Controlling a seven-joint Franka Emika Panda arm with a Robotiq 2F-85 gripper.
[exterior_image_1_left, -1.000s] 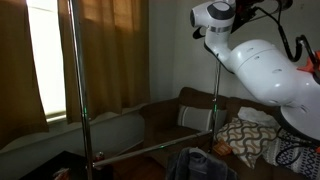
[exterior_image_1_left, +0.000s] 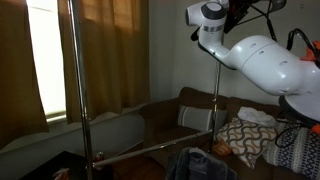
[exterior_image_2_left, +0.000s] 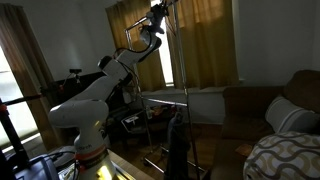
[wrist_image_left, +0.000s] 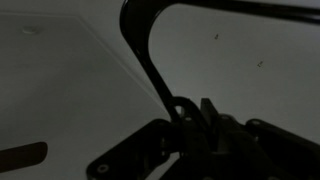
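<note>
My gripper is shut on a dark, thin, curved piece (wrist_image_left: 148, 55) that looks like part of a hanger; it rises from the fingers and bends away to the right in the wrist view. High up by the top of a metal rack, the gripper (exterior_image_2_left: 158, 14) is small and dark in the second exterior view. The first exterior view cuts it off above the frame's top edge. Low at the rack, a dark grey garment (exterior_image_1_left: 200, 163) hangs or stands; its support is unclear. The same garment (exterior_image_2_left: 178, 145) shows in the second exterior view.
Metal posts (exterior_image_1_left: 80, 85) and a low crossbar (exterior_image_1_left: 150, 151) stand close to the arm. Behind them are a brown sofa (exterior_image_1_left: 185, 118) with patterned cushions (exterior_image_1_left: 245, 137) and yellow-brown curtains (exterior_image_2_left: 205, 50). A pale wall and ceiling (wrist_image_left: 235, 75) fill much of the wrist view.
The arm has shifted slightly at the top of the first exterior view, its upper joint and cables sitting a little differently. The garment, rack and sofa look unmoved.
</note>
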